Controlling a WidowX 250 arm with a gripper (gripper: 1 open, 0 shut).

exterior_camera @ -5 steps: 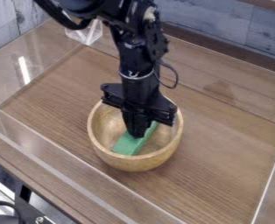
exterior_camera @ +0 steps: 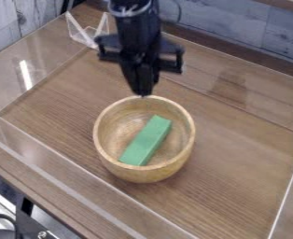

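Note:
A round wooden bowl point(exterior_camera: 113, 139) stands near the middle of the table with a green block point(exterior_camera: 146, 141) lying inside it. My gripper point(exterior_camera: 142, 86), black, hangs raised above and behind the bowl's far rim, apart from the block. Its fingers point down; whether anything is between them or how far apart they stand is hard to make out.
The wooden table point(exterior_camera: 224, 183) is clear to the left and right of the bowl. A grey-blue wall point(exterior_camera: 249, 37) runs along the back. A clear plastic object point(exterior_camera: 84, 28) is at the back left. Dark cables lie at the lower left corner.
My gripper has risen out of the bowl and moved back, away from the green block, which now shows fully inside the bowl.

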